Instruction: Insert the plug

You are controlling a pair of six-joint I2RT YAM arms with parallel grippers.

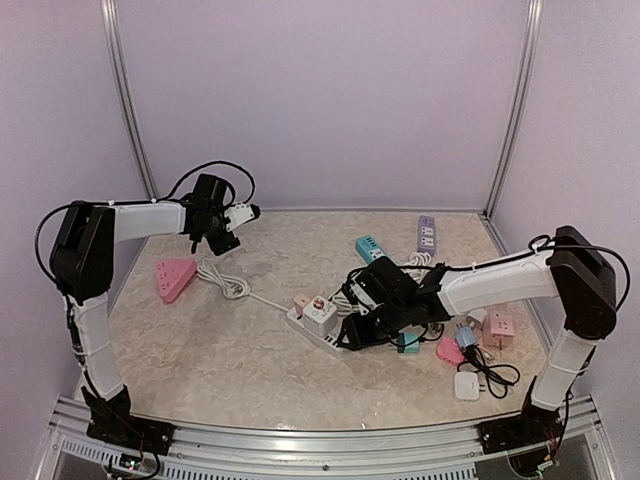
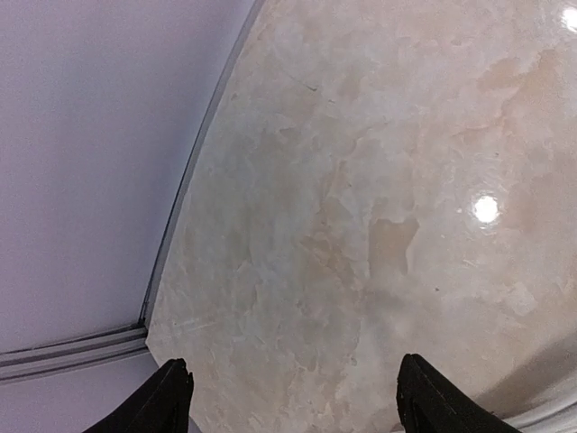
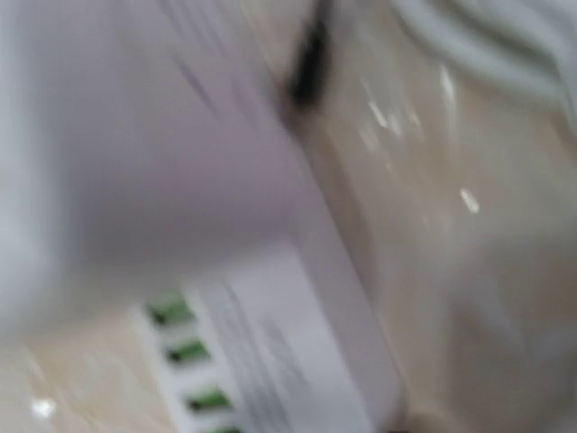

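Observation:
A white power strip (image 1: pixel 317 338) lies aslant near the middle of the table. A white cube plug (image 1: pixel 320 316) and a small pink plug (image 1: pixel 302 301) sit on it. My right gripper (image 1: pixel 347 337) is low at the strip's right end, and whether its fingers hold anything is hidden. The right wrist view is blurred: the white cube (image 3: pixel 153 135) fills the upper left, and the strip (image 3: pixel 297 343) with green ports runs below it. Over the far left stands my left gripper, its fingers apart with only bare table between them.
Beyond the left gripper's side are a pink triangular block (image 1: pixel 175 278) and a white cable coil (image 1: pixel 228 286). Teal (image 1: pixel 370 248) and purple (image 1: pixel 427 235) strips lie at the back right. Pink adapters (image 1: pixel 498 328) and a white charger (image 1: pixel 467 386) crowd the right. Front left is clear.

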